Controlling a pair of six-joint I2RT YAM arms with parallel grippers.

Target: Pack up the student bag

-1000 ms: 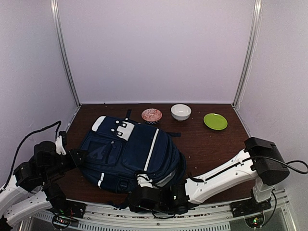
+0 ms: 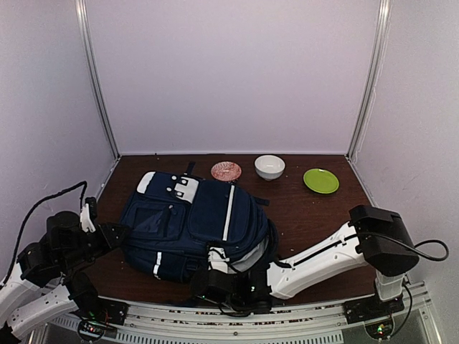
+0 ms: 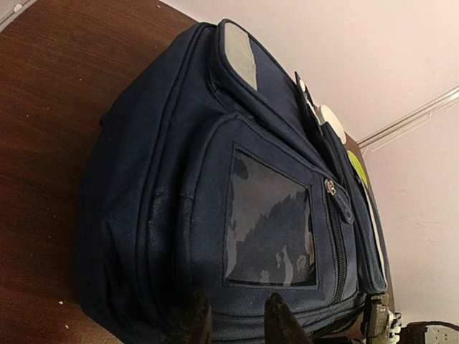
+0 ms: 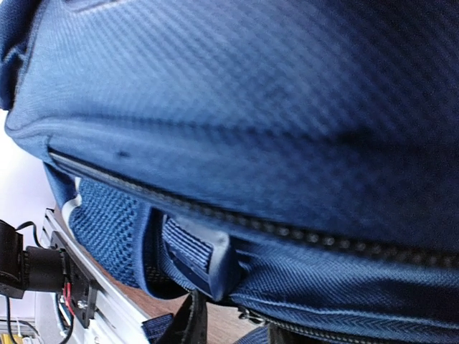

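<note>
The navy student bag lies on the table with its pocketed face up. At its left end, my left gripper is open, its fingers apart in front of the clear-window pocket; no grip on cloth shows. My right gripper is at the bag's near side, low beside a long zipper. Its fingers are apart, and a small metal zipper pull shows between them, not visibly pinched. From above, the right arm's wrist hides those fingertips.
Behind the bag stand a red patterned bowl and a white bowl. A green plate lies at the back right. Bare tabletop shows to the right of the bag, and the right arm spans the near right side.
My right arm's elbow has shifted left and its wrist a little away from the front edge. The bag's near side has moved slightly right. My left arm has hardly moved.
</note>
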